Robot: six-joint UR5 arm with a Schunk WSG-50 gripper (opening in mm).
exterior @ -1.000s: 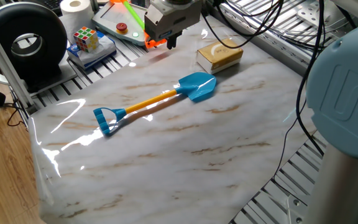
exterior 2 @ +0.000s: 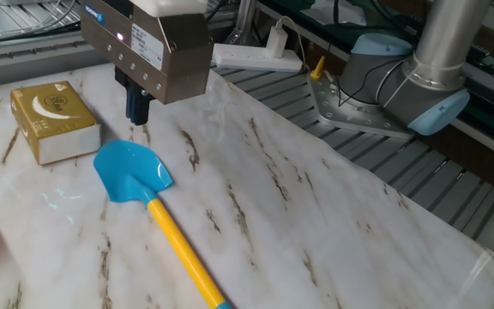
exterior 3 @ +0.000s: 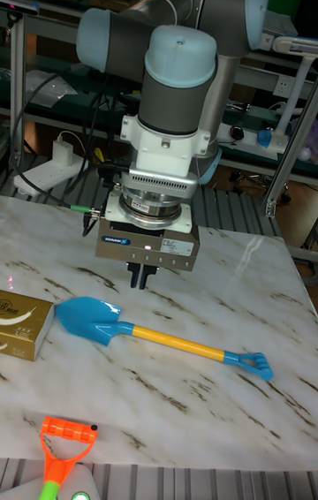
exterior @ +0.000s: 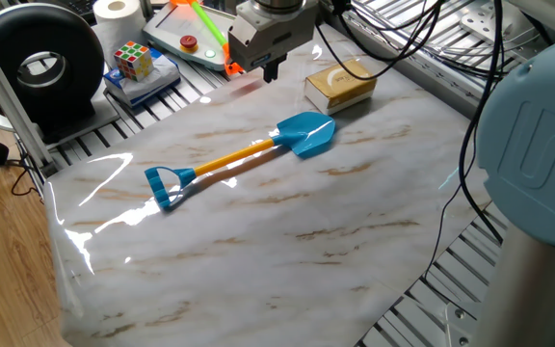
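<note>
A toy shovel with a blue blade (exterior: 306,132), yellow shaft (exterior: 234,157) and blue handle (exterior: 165,187) lies flat on the marbled tabletop (exterior: 258,260). My gripper (exterior: 271,77) hangs above the table with its fingers pointing down, apart from the shovel. Its black fingers are together, with nothing visible between them. In exterior view 2 the gripper (exterior 2: 137,120) appears just above and behind the blue blade (exterior 2: 127,167). Exterior view 3 shows the gripper (exterior 3: 139,285) over the table behind the shovel's yellow shaft (exterior 3: 178,342).
A gold tissue pack (exterior: 340,89) sits near the blade. Beyond the table edge are a Rubik's cube (exterior: 133,60) on a blue-and-white package (exterior: 143,82), a paper roll (exterior: 120,19), a black ring (exterior: 41,67) and an orange-and-green toy (exterior 3: 66,443). Much of the tabletop is bare.
In exterior view 1 my gripper has shifted slightly right and down in the picture. The shovel and tissue pack have stayed where they were.
</note>
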